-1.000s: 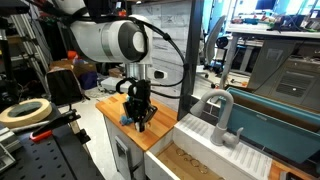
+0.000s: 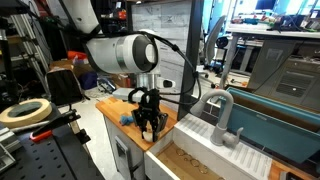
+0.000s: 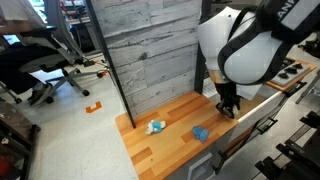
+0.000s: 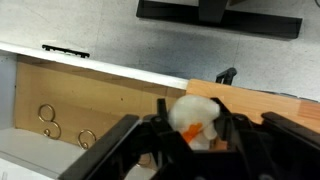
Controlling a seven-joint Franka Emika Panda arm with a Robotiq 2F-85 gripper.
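Low at the edge of the wooden counter stands my gripper, its fingers apart on either side of a small white object with an orange patch (image 4: 194, 116). Whether the fingers press on it cannot be told. In exterior view 1 the white object (image 2: 148, 135) shows as a small pale spot by the fingertips. The open drawer (image 4: 110, 83) lies right beside the counter edge, with several rings (image 4: 48, 120) on its floor.
A blue item (image 3: 200, 132) and a blue-and-white item (image 3: 155, 127) lie on the wooden counter (image 3: 178, 148). The white sink with its grey faucet (image 2: 213, 98) stands beside the drawer. A teal bin (image 2: 262, 130) is behind it.
In exterior view 1 my gripper has shifted a little right and toward the drawer side, and the pale spot at its fingertips also shows farther right. The drawer has not moved.
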